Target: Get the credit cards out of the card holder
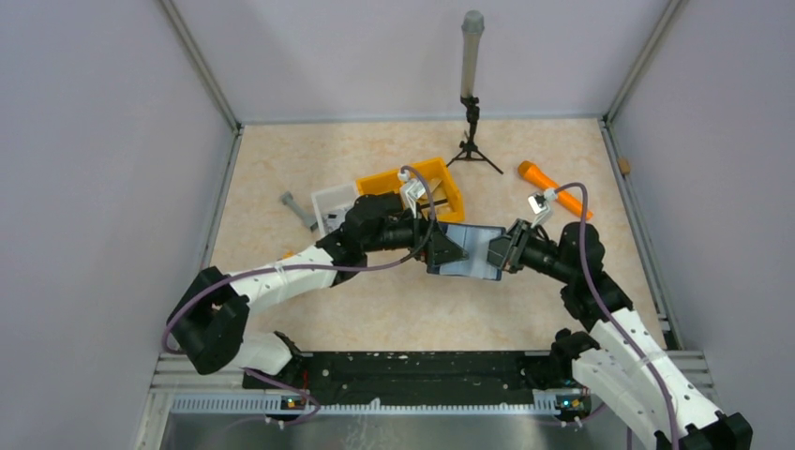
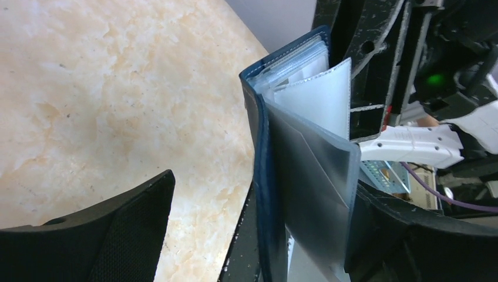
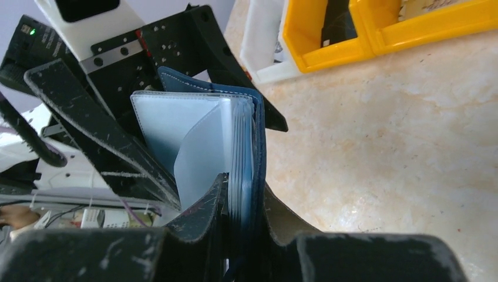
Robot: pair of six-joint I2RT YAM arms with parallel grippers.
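A dark blue card holder [image 1: 475, 251] is held up between the two arms, spread open, its pale clear sleeves showing. My right gripper is closed around its thick stack of sleeves and cover, one finger against each side. From the opposite side my left gripper straddles the holder with its fingers wide apart. In the left wrist view the holder's sleeves [image 2: 308, 158] lie near the right-hand finger [image 2: 399, 235], while a broad gap separates them from the left-hand finger [image 2: 123, 235]. Whether cards fill the sleeves is hard to tell.
Behind the left arm stand a yellow bin [image 1: 453, 202] and a white bin [image 1: 328, 201]. An orange flashlight [image 1: 553, 187] lies at back right, a grey tool [image 1: 298, 210] at back left, and a tripod stand [image 1: 472, 141] at the back. The table's front middle is bare.
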